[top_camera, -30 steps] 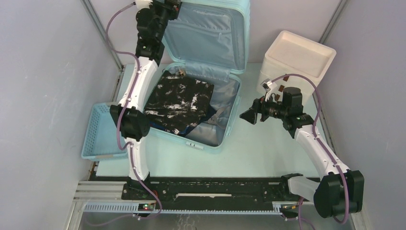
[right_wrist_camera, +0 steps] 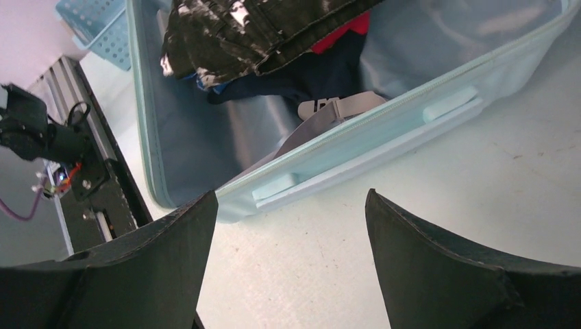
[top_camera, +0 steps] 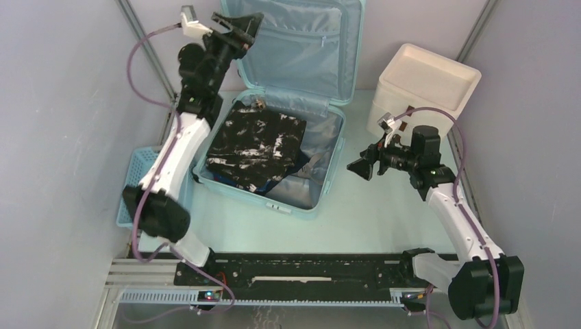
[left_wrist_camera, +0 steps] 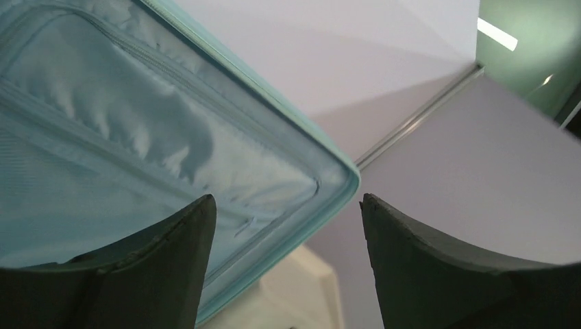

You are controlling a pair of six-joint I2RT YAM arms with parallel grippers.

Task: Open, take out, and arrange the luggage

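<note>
The light blue suitcase (top_camera: 286, 209) lies open, its lid (top_camera: 305, 51) raised against the back. Dark patterned clothes (top_camera: 253, 147) lie in its left part; red and navy cloth shows beneath in the right wrist view. My left gripper (top_camera: 243, 31) is high at the lid's left, open, with the lid (left_wrist_camera: 157, 137) beyond its fingers and nothing between them. My right gripper (top_camera: 363, 157) hangs open right of the suitcase, above bare table, with nothing between its fingers and the suitcase's edge (right_wrist_camera: 356, 130) ahead.
A blue basket (top_camera: 137, 185) stands at the left, partly behind my left arm. Stacked cream trays (top_camera: 431, 75) occupy the back right. The table is clear in front of and right of the suitcase.
My left arm has swung left and its gripper has come down from the lid's top edge. The lid stands leaning further back. My right arm has shifted slightly.
</note>
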